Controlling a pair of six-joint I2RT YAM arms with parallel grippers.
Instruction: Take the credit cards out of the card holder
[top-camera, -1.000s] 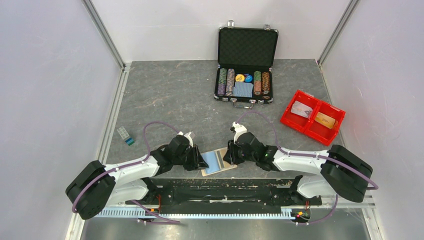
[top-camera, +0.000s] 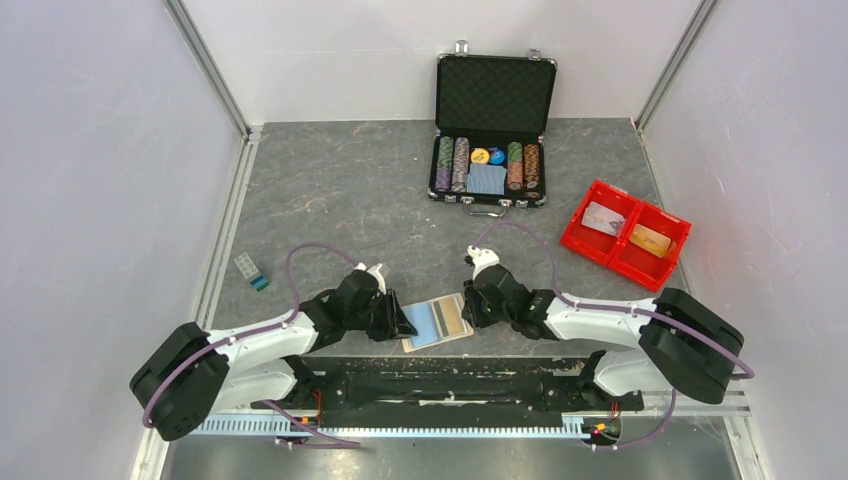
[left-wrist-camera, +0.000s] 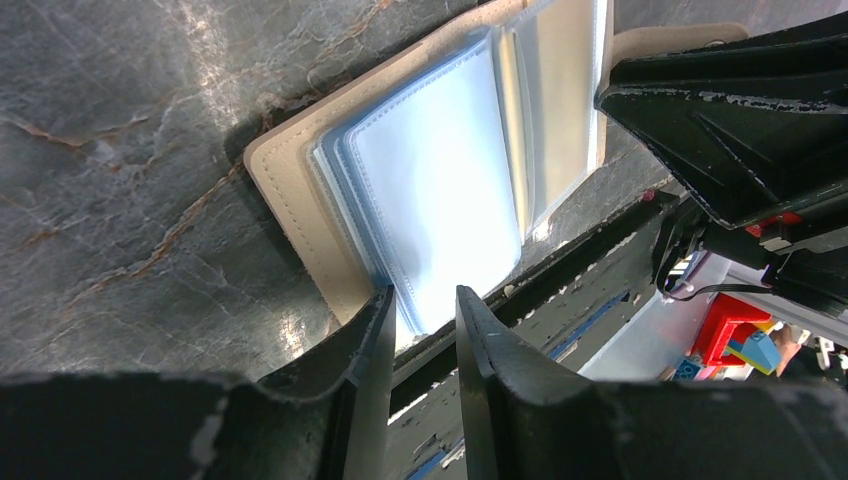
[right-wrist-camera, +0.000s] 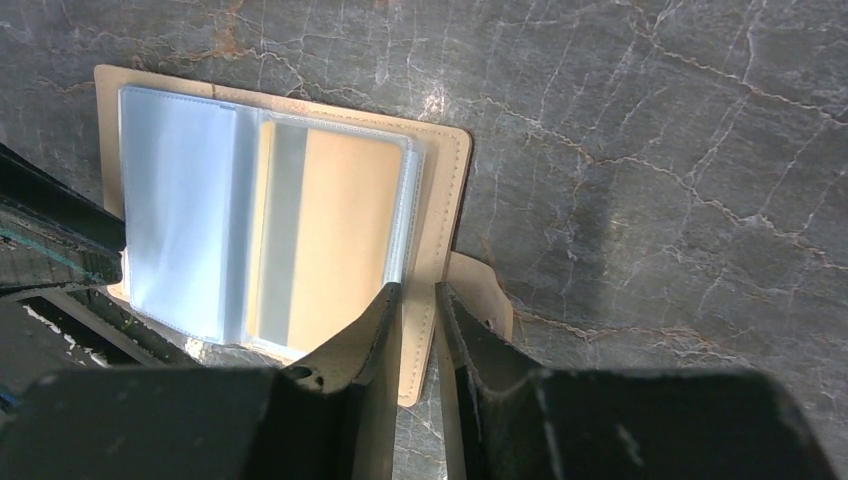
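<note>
An opened tan card holder (top-camera: 467, 331) lies flat at the table's front edge, with clear plastic sleeves inside. Its left half shows a light blue sleeve (left-wrist-camera: 435, 165); the right half has a clear sleeve (right-wrist-camera: 340, 210) over tan, with a pale strip by the fold. At the blue sleeve's outer end is my left gripper, part open, the sleeve's corner showing by the left fingertip. Above the right border of the holder, my right gripper stands narrowly open, tan border visible through the gap. Contact with the holder cannot be told on either side. No loose card shows there.
A red two-part tray (top-camera: 625, 268) at the right holds a whitish card (top-camera: 602, 218) and an orange card (top-camera: 650, 240). An open black chip case (top-camera: 496, 95) stands at the back. A small grey-blue object (top-camera: 250, 270) lies far left. The middle table is bare.
My right gripper drew back rightward off the holder's right half, uncovering more of it. The left arm and the holder look unmoved.
</note>
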